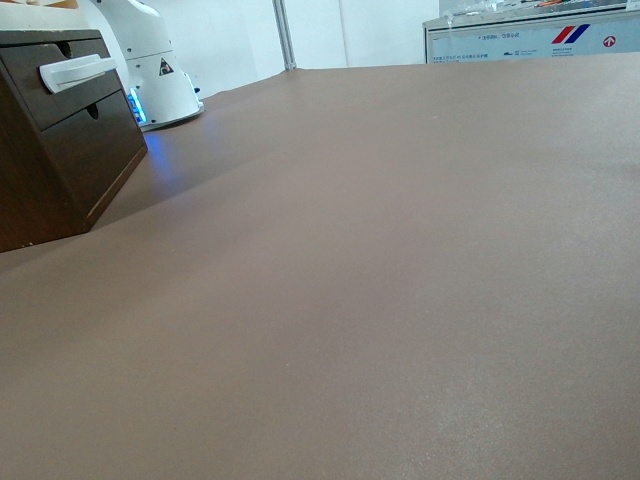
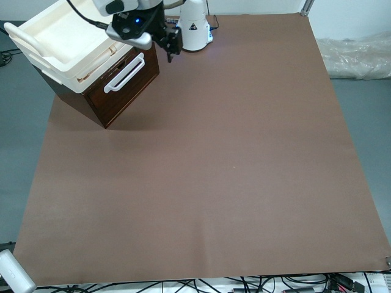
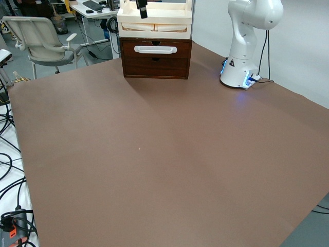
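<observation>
The robot's black gripper (image 2: 170, 52) is high at the upper left of the camera left view, over the right side of a wooden drawer cabinet (image 2: 113, 105) with a white bin (image 2: 61, 43) on top. In the camera right view the gripper (image 3: 142, 11) hangs above that bin (image 3: 154, 30); its finger state is unclear. The cabinet has a white handle (image 2: 124, 73) (image 3: 155, 49). In the camera top view only the cabinet's dark front (image 1: 85, 155) and part of its top show, without the gripper.
The brown table (image 2: 220, 171) is bare across its middle and front. The white robot base (image 3: 237, 72) stands beside the cabinet. Cables (image 3: 13, 170) run along one table edge, outside the surface.
</observation>
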